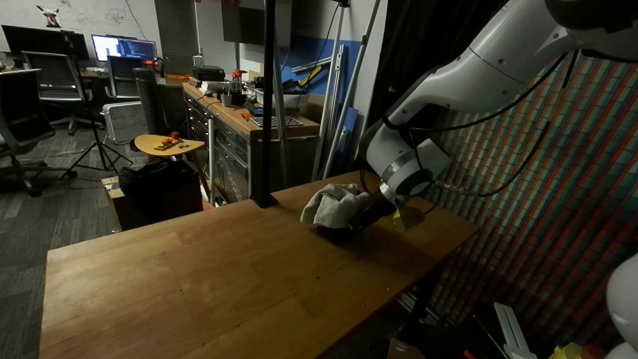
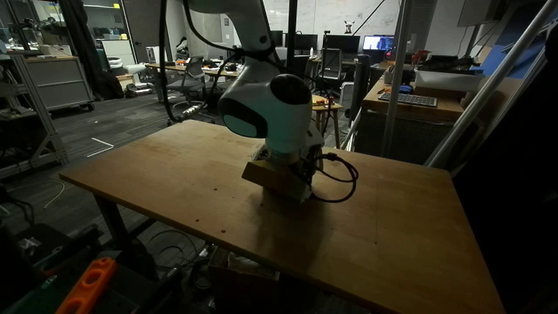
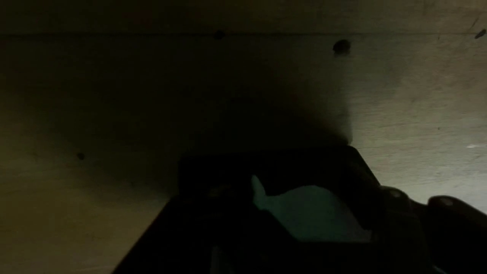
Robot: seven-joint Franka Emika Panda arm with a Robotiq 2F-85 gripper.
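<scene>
A grey cloth [image 1: 335, 206] lies bunched over a low dark object [image 1: 336, 233] on the wooden table in exterior view 1. My gripper [image 1: 357, 226] is down at the right side of this pair, close against the cloth's edge. Its fingers are too dark to make out, so whether anything is between them is unclear. Exterior view 2 has the cloth and fingers mostly hidden behind the arm. Low in the wrist view, a dull grey-green patch [image 3: 315, 214], possibly the cloth, shows among black shapes.
The wooden table [image 1: 209, 281] is bare to the left and in front. A black upright post [image 1: 266, 119] stands at its far edge. Cables [image 2: 345, 180] loop beside the wrist, and a yellowish block [image 1: 407, 218] sits on it.
</scene>
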